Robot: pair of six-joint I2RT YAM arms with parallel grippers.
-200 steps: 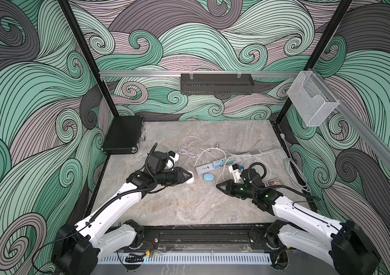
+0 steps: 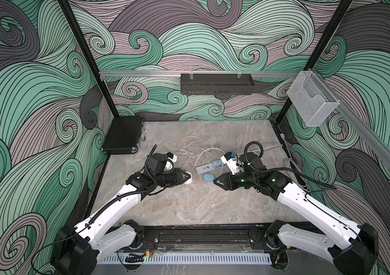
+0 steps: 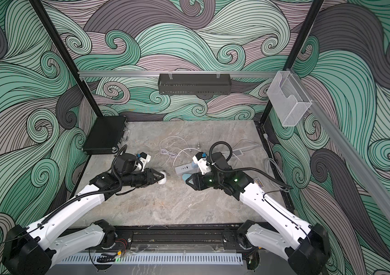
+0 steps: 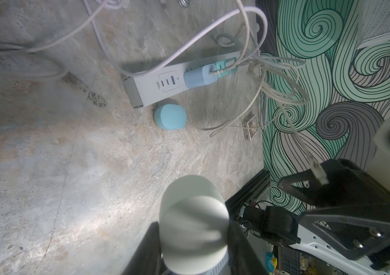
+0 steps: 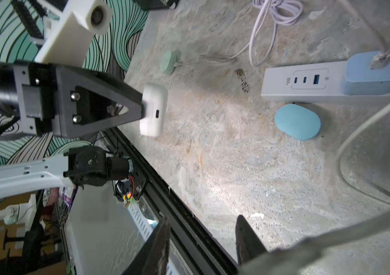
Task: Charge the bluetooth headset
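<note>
The white headset case (image 5: 154,110) is clamped upright in my left gripper, a little above the table, its small dark port (image 5: 157,113) facing right toward the other arm. My right gripper stands open to the right of the case, fingers apart. In the left wrist view a pale charging cable (image 4: 302,145) runs down to the right gripper, its blurred plug end (image 4: 319,173) over the upper finger. In the right wrist view the cable (image 5: 332,245) crosses close to the lens; no cable shows between the fingertips there.
A grey power strip (image 5: 302,80) with a blue charger (image 5: 378,68) lies behind the grippers. In front of it sits a rounded blue object (image 5: 297,122). Loose cables (image 4: 176,57) arch over the strip. The front of the table is clear.
The right gripper has moved slightly left, closer to the blue object. Its fingers have let go of the pale charging cable they were holding. The left gripper, with the white case, has hardly moved.
</note>
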